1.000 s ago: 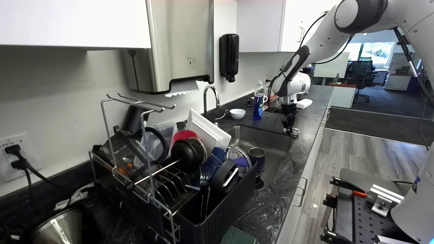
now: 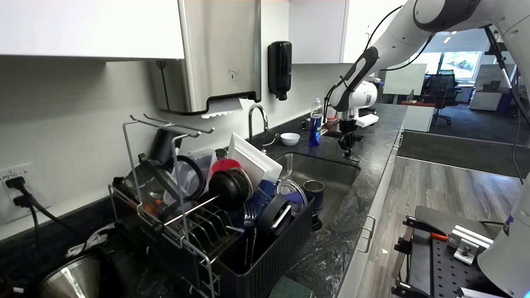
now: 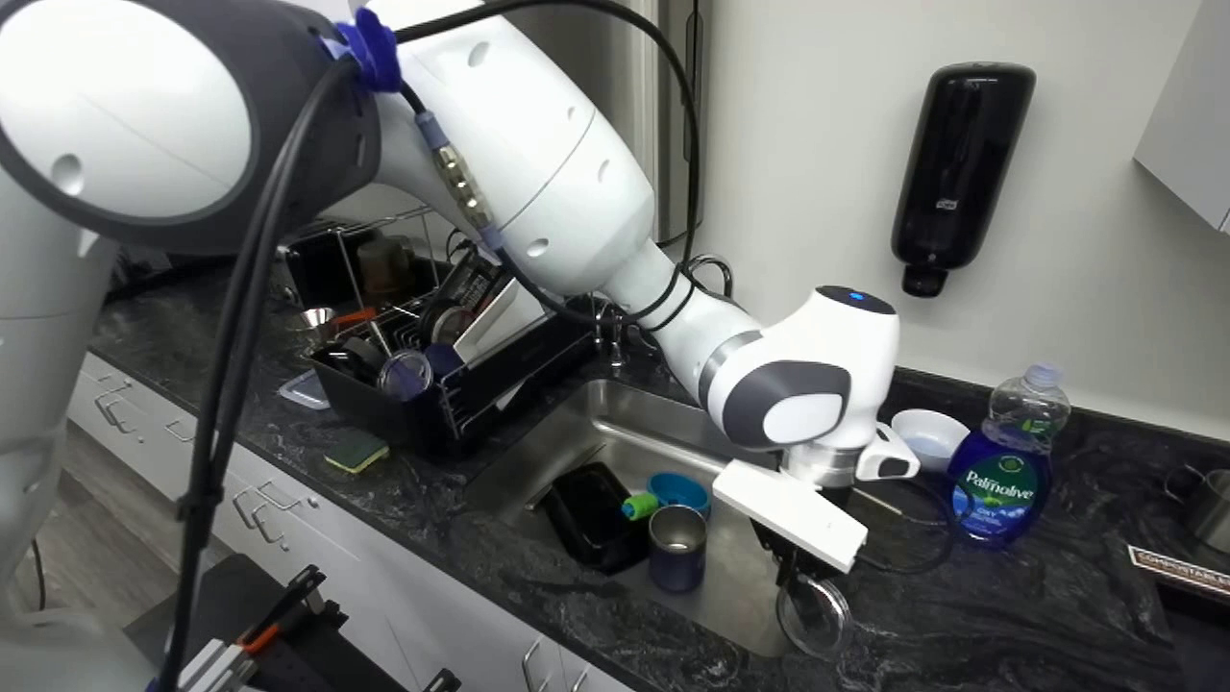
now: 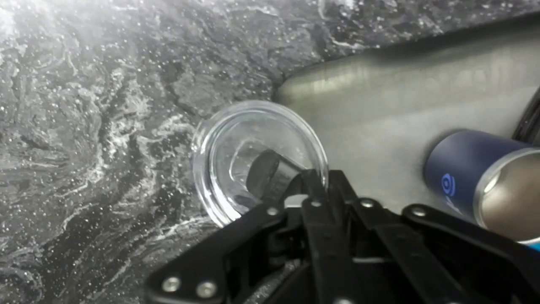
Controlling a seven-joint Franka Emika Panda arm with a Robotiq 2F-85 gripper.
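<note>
A round clear lid [image 4: 212, 152] with a raised rim is pinched at its edge by my gripper, which is shut on it. In the second exterior view the lid [image 3: 814, 616] hangs tilted beneath the gripper [image 3: 789, 573], at the sink's near right corner. From the first exterior view the lid [image 2: 352, 159] shows only as a thin sliver below the gripper [image 2: 348, 151]. A dark finger [image 4: 276, 175] shows through the clear plastic.
The steel sink [image 3: 738, 617] holds a blue tumbler [image 3: 676, 567], a black container [image 3: 590, 519] and a teal cup [image 3: 677, 490]. A full dish rack [image 2: 213, 248] stands left of the sink. Behind it are a soap bottle [image 3: 1000, 461] and a white bowl [image 3: 929, 436].
My gripper and the lid have moved a little left in the first exterior view, toward the sink, and slightly up. The lid looks more edge-on there now.
</note>
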